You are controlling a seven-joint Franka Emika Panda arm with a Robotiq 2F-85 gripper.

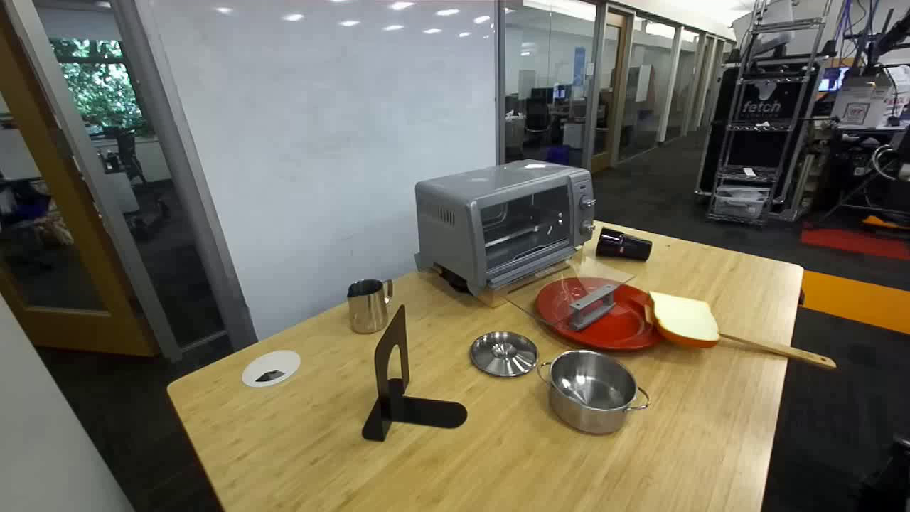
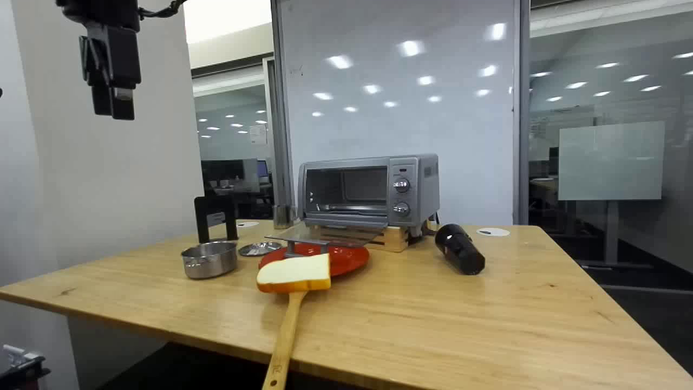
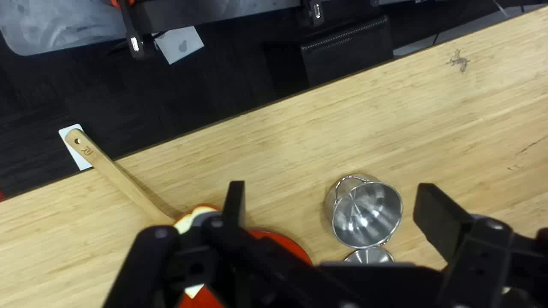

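High above the table, my gripper is open, its two black fingers wide apart and nothing held between them. In exterior view 2 the gripper (image 2: 113, 107) hangs at the upper left, clear of everything. A steel pot (image 1: 593, 391) stands uncovered and looks empty, with its lid (image 1: 504, 353) lying beside it. Bread (image 1: 684, 319) rests on a wooden spatula (image 2: 283, 338), by the edge of a red plate (image 1: 627, 331). The grey toaster oven (image 2: 367, 192) has its glass door (image 2: 338, 235) lowered over part of that plate.
A black bookend (image 1: 418, 411) stands left of the pot, and a steel pitcher (image 1: 367, 307) is farther back. One black cylinder (image 2: 459, 249) lies right of the oven. The spatula's handle overhangs the table edge. Bare table (image 2: 520, 312) spreads across the right front.
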